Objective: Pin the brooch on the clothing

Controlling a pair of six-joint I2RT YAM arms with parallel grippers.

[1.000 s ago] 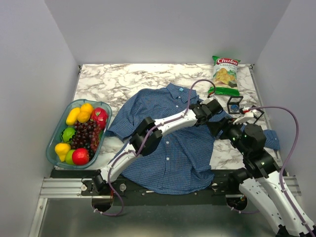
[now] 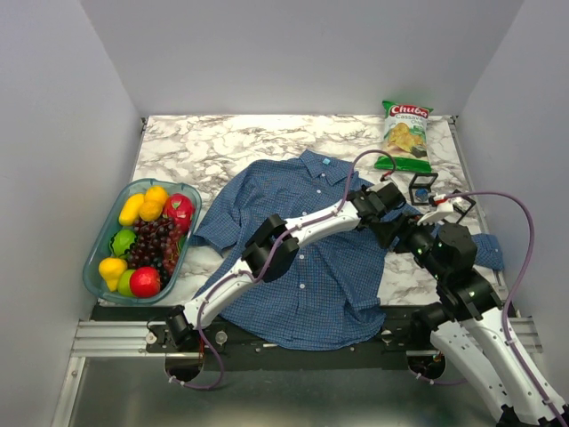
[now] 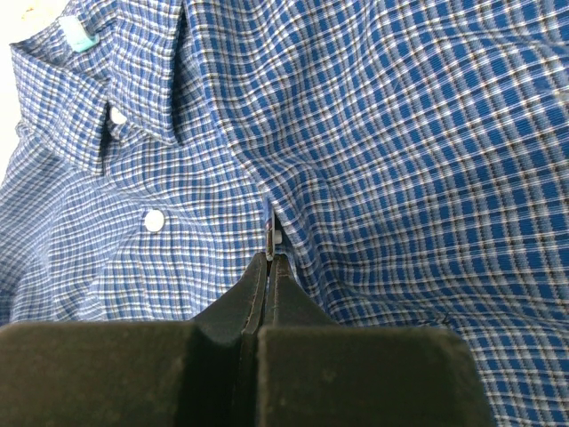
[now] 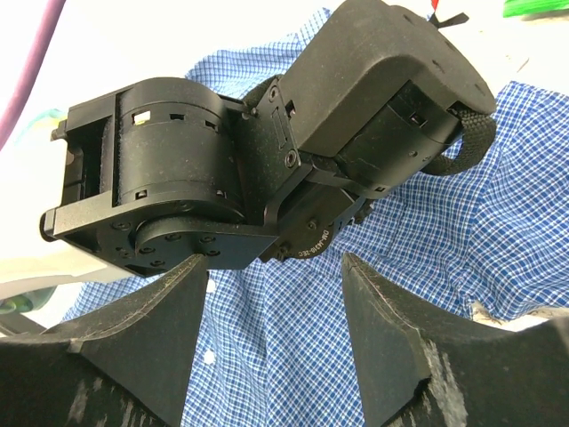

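A blue checked shirt (image 2: 293,311) lies spread on the marble table. In the left wrist view my left gripper is shut at a fold beside the shirt's placket, with a small thin shiny piece (image 3: 271,233) at its tips; whether it grips that piece or cloth is hard to tell. My right gripper stands part open above the shirt, right beside the left wrist, with nothing seen between its fingers. In the top view both wrists meet over the shirt's right side, hiding what is beneath.
A fruit basket (image 2: 93,258) is at the left, a chips bag (image 2: 404,138) at the back right. Two small open boxes (image 2: 422,187) lie right of the shirt, one partly behind the right arm. The back left of the table is clear.
The left arm has shifted slightly toward the right over the last second. The right arm looks almost still; the shirt is unchanged.
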